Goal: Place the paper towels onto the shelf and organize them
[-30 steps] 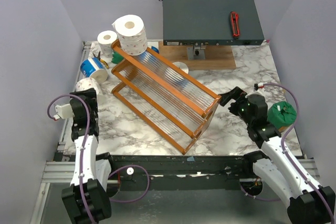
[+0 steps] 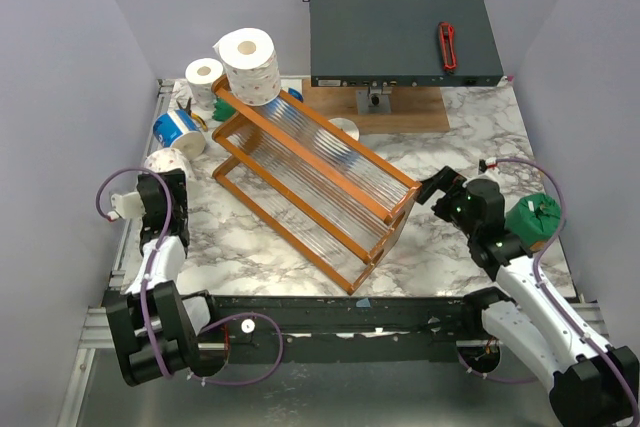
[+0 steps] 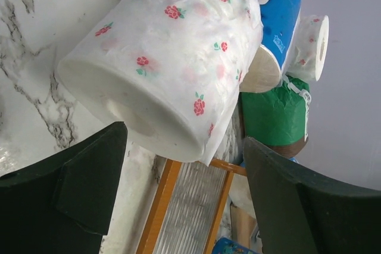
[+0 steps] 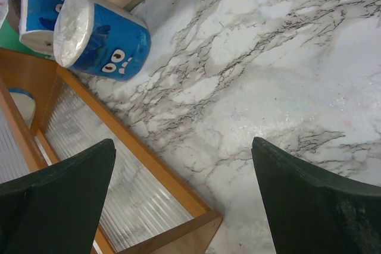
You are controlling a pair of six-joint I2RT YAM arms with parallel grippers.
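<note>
A flower-printed paper towel roll (image 3: 166,57) lies on its side at the left of the table, directly ahead of my left gripper, whose fingers are open either side of its near end. The wooden shelf (image 2: 300,163) with ribbed clear levels stands diagonally mid-table; a tall white roll (image 2: 250,69) is on its back-left top. Blue-wrapped rolls (image 2: 176,134), another white roll (image 2: 203,79) and green packs sit around the back left. My right gripper is open and empty over the shelf's right end, with more blue rolls (image 4: 110,43) beyond.
A dark raised panel (image 2: 400,32) with a red cutter (image 2: 447,45) is at the back, above a wooden board (image 2: 414,112). A green pack (image 2: 533,222) lies at the far right. Bare marble shows right of the shelf.
My left arm has shifted slightly toward the back of the table, to the flowered roll. The right arm and the objects look unchanged.
</note>
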